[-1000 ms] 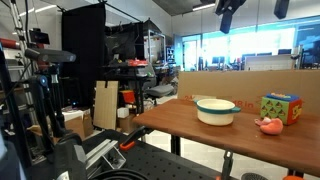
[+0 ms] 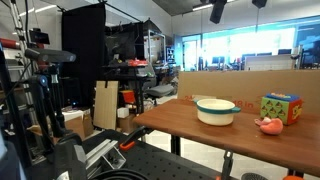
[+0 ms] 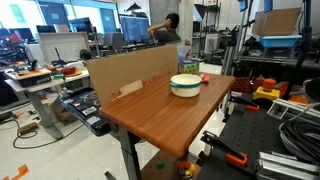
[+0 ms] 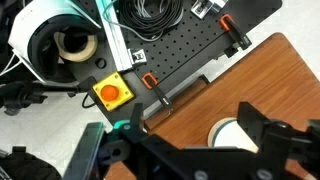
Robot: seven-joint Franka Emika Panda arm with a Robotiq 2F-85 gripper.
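Note:
High over the table, my gripper shows only its dark fingers at the top edge of the first exterior view. They stand wide apart with nothing between them. A white bowl with a green rim rests on the brown table, well below the gripper. To its right are a small pink object and a colourful box. From the wrist, the open gripper looks down past the table's edge; part of the bowl shows between the fingers, partly covered by the gripper body.
A cardboard panel borders the table's far side. The black base surface beside the table carries a yellow box with a red button, a tape roll and coiled cable. The table left of the bowl is bare.
Over the last second the gripper has risen and shifted slightly left in the first exterior view. The bowl, box and pink object have stayed put.

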